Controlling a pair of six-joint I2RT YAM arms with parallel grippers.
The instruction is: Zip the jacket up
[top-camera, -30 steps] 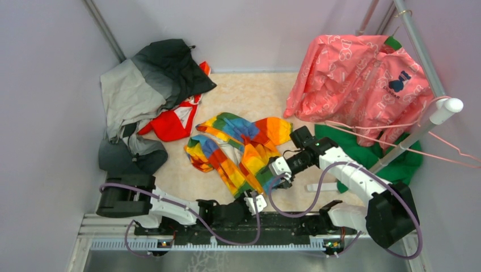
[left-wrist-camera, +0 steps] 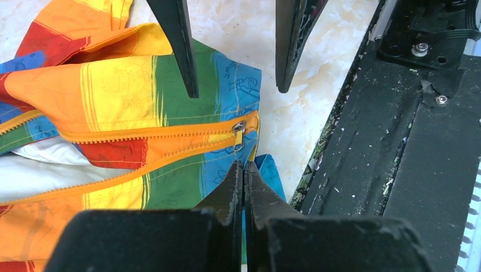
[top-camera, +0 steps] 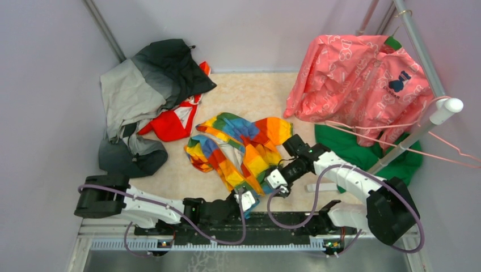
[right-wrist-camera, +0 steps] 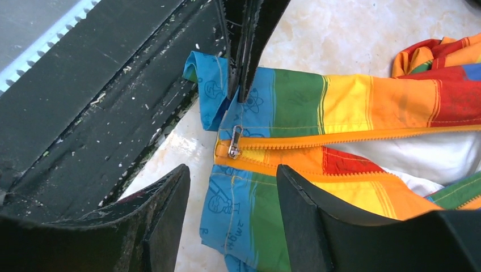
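Note:
The rainbow jacket [top-camera: 227,164] lies spread at the table's front middle, its orange zipper mostly parted. The zipper slider with its pull [left-wrist-camera: 238,136] [right-wrist-camera: 235,144] sits at the hem end. My left gripper [top-camera: 244,201] is shut at the blue hem beside the slider; whether thin fabric is between its tips is hidden. My right gripper [top-camera: 281,184] stands open over the hem, the slider lying between and beyond its fingertips in the right wrist view.
Grey and red clothes [top-camera: 142,96] lie at back left. A pink jacket [top-camera: 357,79] hangs on a rail [top-camera: 414,136] at right, above green cloth [top-camera: 329,141]. The table's front edge [left-wrist-camera: 346,96] is close to the hem.
My left gripper and arm have moved slightly left in the top view. My right gripper has shifted a little toward the table's front edge.

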